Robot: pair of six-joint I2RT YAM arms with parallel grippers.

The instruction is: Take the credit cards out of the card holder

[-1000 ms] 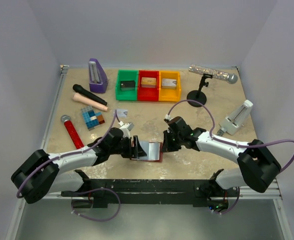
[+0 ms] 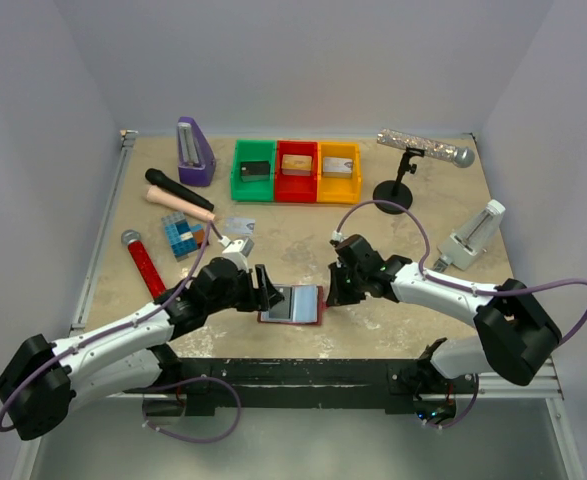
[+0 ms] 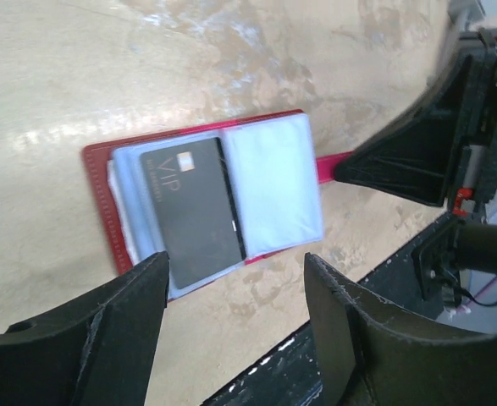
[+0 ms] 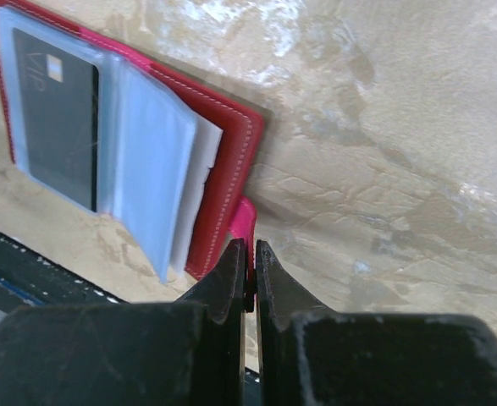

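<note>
The red card holder (image 2: 311, 319) lies spread open on the table, its clear sleeves facing up. In the left wrist view a dark card marked VIP (image 3: 193, 211) rests in one sleeve, and a pale blue-white sleeve or card (image 3: 273, 182) lies beside it. My left gripper hovers over the holder's near edge with its fingers parted and nothing between them. The right gripper is shut on the red strap (image 4: 244, 218) at the holder's side.
Green, red and yellow bins (image 2: 295, 172) stand at the back, each with something inside. A clear card (image 2: 241, 226) lies left of centre. Toy blocks (image 2: 183, 238), microphones (image 2: 143, 265) and a purple stand (image 2: 195, 155) occupy the left, a black stand (image 2: 398, 190) the back right.
My left gripper has shifted slightly left and its fingers stand wider apart. The holder has moved slightly too, while the right arm stays nearly still.
</note>
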